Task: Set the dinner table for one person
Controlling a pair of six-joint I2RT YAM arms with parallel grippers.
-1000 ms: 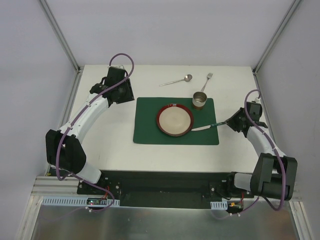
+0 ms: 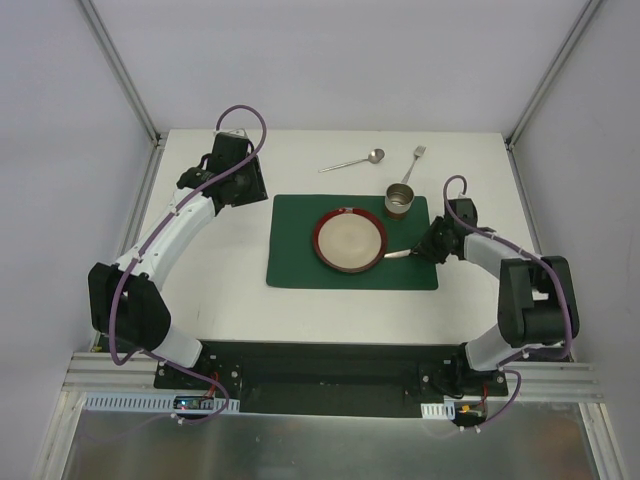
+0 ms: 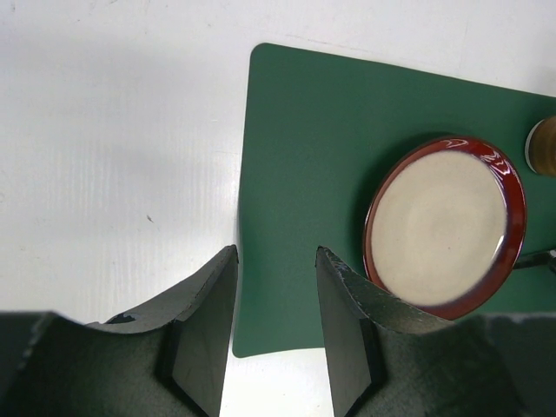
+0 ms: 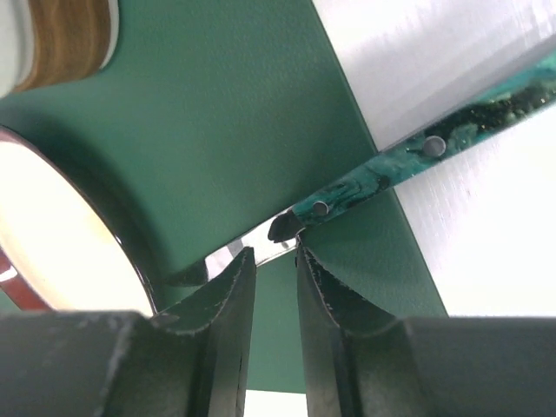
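On the green placemat [image 2: 300, 277] lies a plate [image 2: 350, 242] with a dark red rim and cream middle. A knife [image 2: 397, 254] extends from beside the plate toward the mat's right edge; its green handle [image 4: 382, 172] reaches onto the white table in the right wrist view. My right gripper is over the knife near where blade meets handle, fingers a little apart. Whether its tips touch the knife cannot be told. Left of the mat, my left gripper hangs above the table, open and empty.
A metal cup [image 2: 398, 201] stands on the mat's upper right part. Behind the mat lie a spoon [image 2: 352, 162] and a fork [image 2: 413, 163], the fork's handle end close to the cup. Table space is free in front of the mat.
My right gripper has moved left along the knife, from beyond its handle end to near the blade, covering the handle from above. The knife, other tableware and left arm look nearly unchanged.
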